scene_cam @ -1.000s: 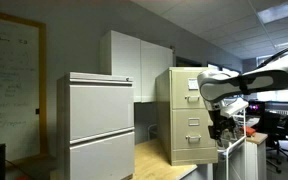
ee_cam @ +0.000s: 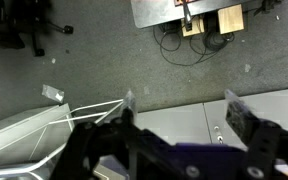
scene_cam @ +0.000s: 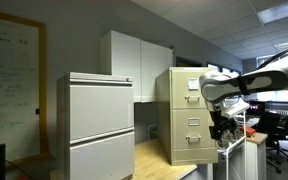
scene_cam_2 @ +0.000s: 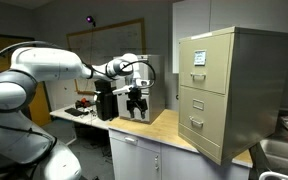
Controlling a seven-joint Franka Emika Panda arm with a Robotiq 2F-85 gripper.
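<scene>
My gripper is open in the wrist view, its two fingertips wide apart over bare grey floor (ee_cam: pixel 164 80) with nothing between them. From the first exterior view, the gripper (scene_cam: pixel 224 130) hangs at the right, in front of or beside the beige file cabinet (scene_cam: pixel 192 118); the exact gap cannot be told. The second exterior view puts the gripper (scene_cam_2: pixel 137 107) left of that beige cabinet (scene_cam_2: pixel 206 95), clear of its drawer fronts. A light grey two-drawer cabinet (scene_cam: pixel 97 120) stands at the left of the first exterior view.
A wooden countertop (scene_cam_2: pixel 169 127) runs over white base cabinets (scene_cam_2: pixel 174 163). White wall cabinets (scene_cam: pixel 139 68) hang above. At the far right is a metal sink (scene_cam_2: pixel 282 153). Office chairs (scene_cam: pixel 276 135) stand behind the arm. Pale cabinet surfaces (ee_cam: pixel 184 125) lie below the fingertips in the wrist view.
</scene>
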